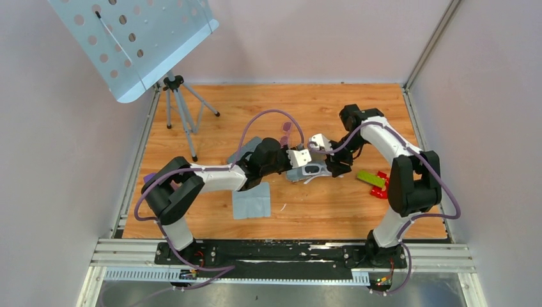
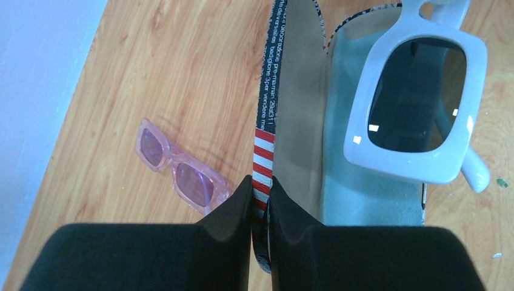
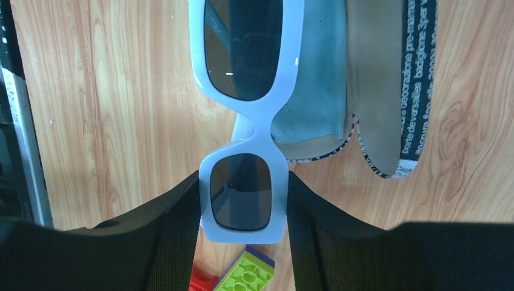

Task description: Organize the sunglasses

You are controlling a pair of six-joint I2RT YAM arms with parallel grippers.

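Observation:
White sunglasses (image 3: 260,121) with dark lenses hang over an open case lined in light blue (image 2: 370,200). My right gripper is shut on one lens end of them, a finger on either side of the frame. At the case's other end, my left gripper is shut on the raised lid's edge, which carries printed text and red-white stripes. A blue cloth (image 3: 318,73) lines the case, below the white frame. On the wood, left of the lid in the left wrist view, lie pink sunglasses (image 2: 182,170), apart from both grippers.
Green (image 1: 371,179) and red bricks (image 1: 380,192) lie right of the case. A grey-blue cloth (image 1: 251,201) lies flat at the front left. A tripod (image 1: 185,115) stands at the back left. The front middle of the table is mostly clear.

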